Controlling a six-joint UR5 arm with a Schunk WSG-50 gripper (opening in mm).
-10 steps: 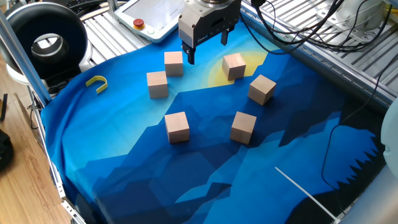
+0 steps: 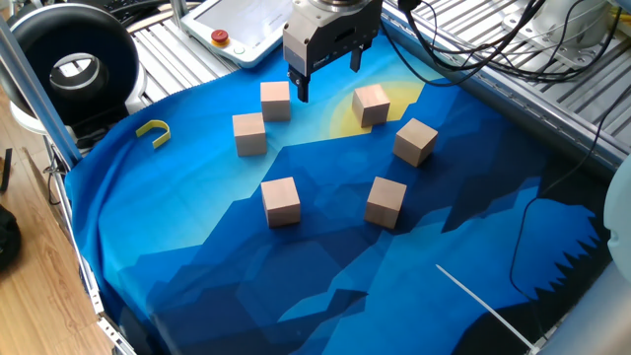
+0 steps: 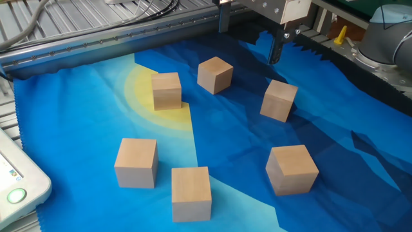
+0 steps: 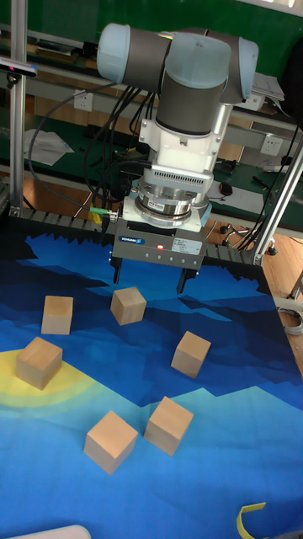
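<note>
Several plain wooden cubes stand apart in a loose ring on the blue patterned cloth (image 2: 227, 286). In exterior view 1, a back-left cube (image 2: 275, 102) is close behind another cube (image 2: 249, 135). One cube (image 2: 371, 106) rests on the yellow sun print, with a further cube (image 2: 415, 143) to its right. The front pair is a left cube (image 2: 281, 202) and a right cube (image 2: 385, 203). Above the cloth hangs my gripper (image 4: 151, 277), its two fingers wide apart and nothing between them. It is clear of every cube.
A yellow curved strip (image 2: 154, 132) lies at the cloth's left side. The teach pendant (image 2: 237, 28) with its red button sits behind the cloth. A thin white stick (image 2: 485, 304) and a black cable (image 2: 527, 212) are at the right. The front cloth is otherwise free.
</note>
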